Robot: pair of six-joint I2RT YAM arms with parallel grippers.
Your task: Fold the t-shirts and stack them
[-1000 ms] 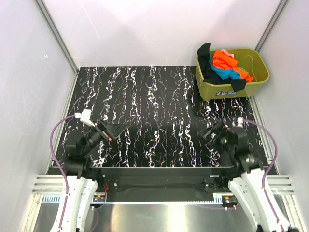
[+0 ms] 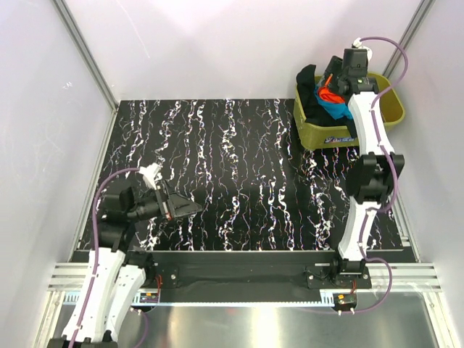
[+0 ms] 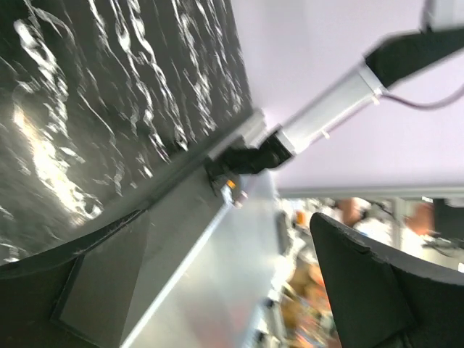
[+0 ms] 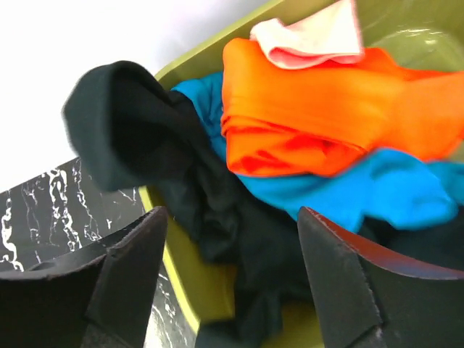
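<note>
Shirts lie heaped in the olive-green bin [image 2: 310, 136] at the far right. In the right wrist view I see an orange shirt [image 4: 304, 109], a blue shirt [image 4: 355, 192], a black shirt [image 4: 210, 188] partly draped over the rim, and a small pale pink cloth [image 4: 315, 40]. My right gripper is over the heap, its fingers apart on either side of black cloth; no grip on any cloth shows. Over the left front of the table my left gripper [image 2: 185, 204] hangs open and empty.
The dark marbled table [image 2: 232, 159] is bare left of the bin. Light walls enclose the back and both sides. The right arm [image 2: 370, 130] reaches over the bin's right part and hides some of it.
My right gripper has swung from the right front of the table back to the bin, over the shirts. The left gripper has shifted slightly right and toward the front.
</note>
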